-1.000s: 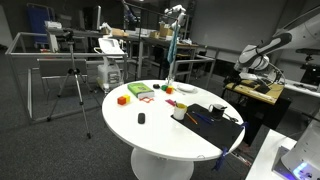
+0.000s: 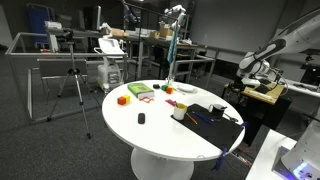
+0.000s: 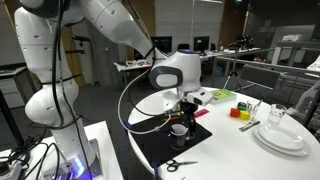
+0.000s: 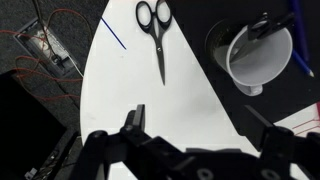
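Note:
My gripper stands open in the wrist view, its fingers wide apart at the bottom and bare table between them. Ahead of it, upper right, a mug [image 4: 262, 68] with a pale inside stands on a black mat [image 4: 190, 15]. Something black reaches into the mug. Black scissors [image 4: 158, 35] lie on the white table [image 4: 115, 85] to the left of the mug. In exterior view 2 the mug [image 3: 180, 131] and scissors [image 3: 176, 163] show below the white arm [image 3: 175, 85]. The fingertips are hard to make out there.
The table edge curves down the left of the wrist view, with dark floor and cables beyond. In exterior view 1, a yellowish mug [image 2: 180, 112], an orange block [image 2: 123, 100] and a green box [image 2: 143, 91] stand on the table. A white plate [image 3: 281, 138] lies at right in exterior view 2.
The arm at the right of exterior view 1 has shifted slightly and sits a little lower. The objects on the table look unmoved.

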